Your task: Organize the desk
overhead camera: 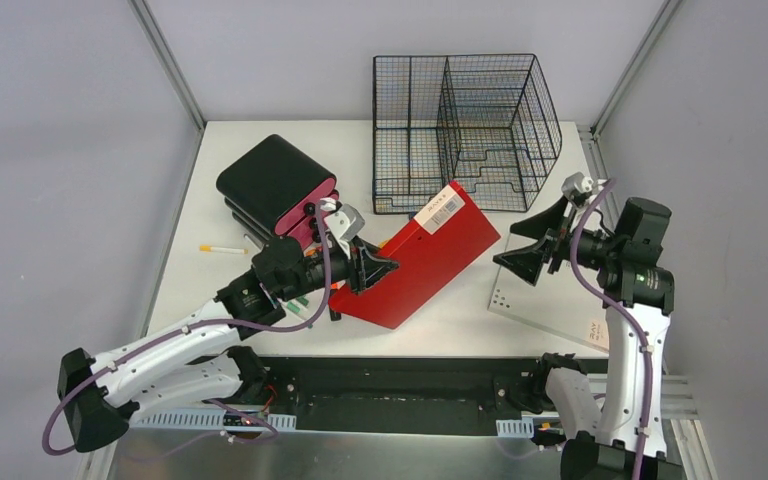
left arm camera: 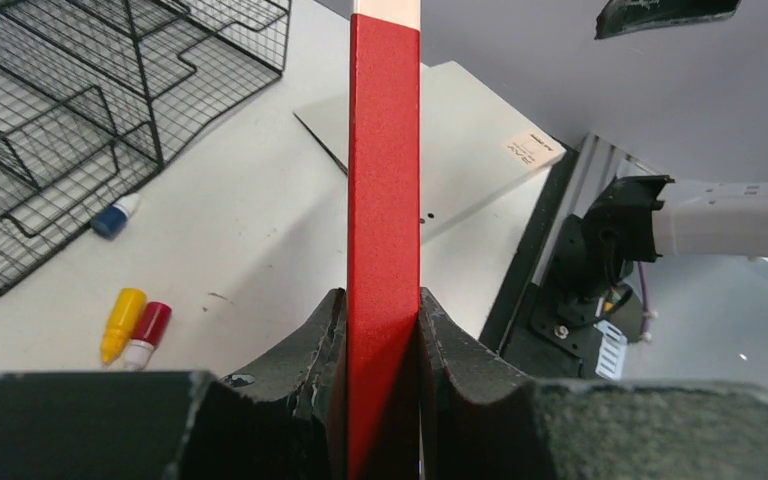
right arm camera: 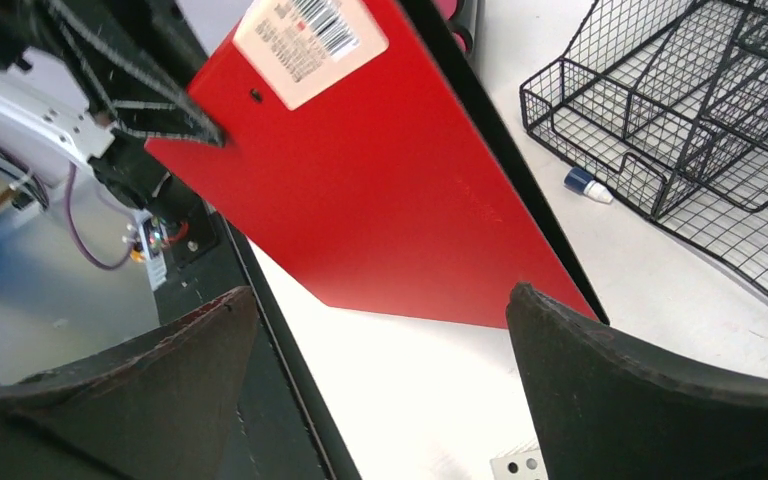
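Observation:
A red box-shaped binder (overhead camera: 420, 260) with a white label is held up at a tilt over the middle of the desk by my left gripper (overhead camera: 370, 265), shut on its edge. In the left wrist view its red spine (left arm camera: 383, 180) stands between the fingers; in the right wrist view its broad face (right arm camera: 380, 210) shows. My right gripper (overhead camera: 525, 245) is open, apart from the binder, above a pale board or folder (overhead camera: 540, 310) at the desk's right.
A wire rack (overhead camera: 405, 130) stands at the back. Stacked black-and-pink cases (overhead camera: 265, 180) sit back left. Markers and small bottles (left arm camera: 125, 320) lie around the middle and left of the desk (overhead camera: 195, 290).

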